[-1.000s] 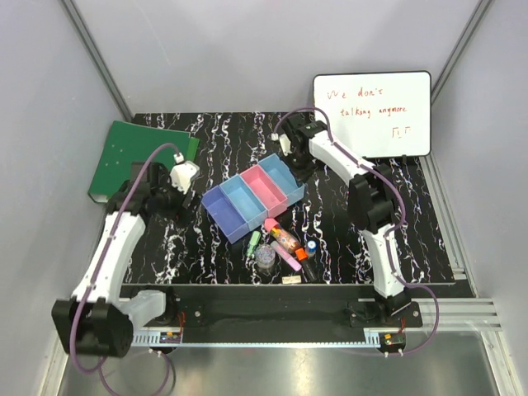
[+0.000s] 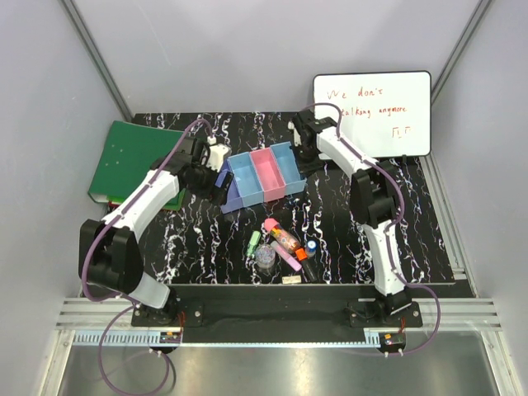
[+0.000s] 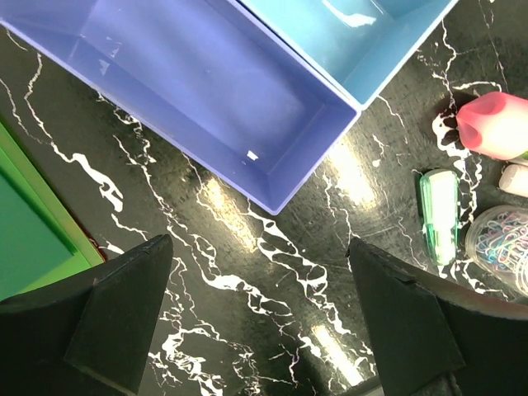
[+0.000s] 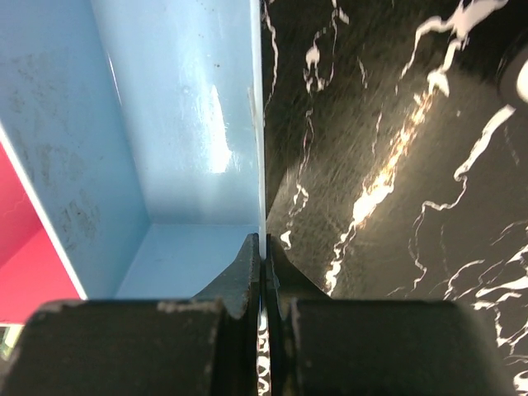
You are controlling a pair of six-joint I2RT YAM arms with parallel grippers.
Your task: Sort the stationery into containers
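A row of joined open containers stands mid-table: a purple container [image 2: 232, 191], a light blue one [image 2: 247, 178], a pink one [image 2: 268, 175] and another light blue container [image 2: 287, 167] at the right end. My right gripper is shut on the thin side rim of that right-end container. Over the purple container's near end, my left gripper hangs open, nothing between its fingers. In front lie the stationery pieces: a green piece [image 2: 254, 242], a clear jar [image 2: 265, 256], a pink-capped bottle [image 2: 285, 238], a pink stick [image 2: 286, 257], a blue-capped bottle [image 2: 311, 247] and a cream block [image 2: 291, 280].
A black item with an orange part [image 2: 305, 264] lies by the bottles. Green folders [image 2: 136, 161] occupy the back left, and a whiteboard [image 2: 371, 115] leans at the back right. The right side of the table is otherwise clear.
The container row has turned, its purple end shifting right and away from the front items. My left arm has moved right and further over the table; the right gripper has shifted slightly right.
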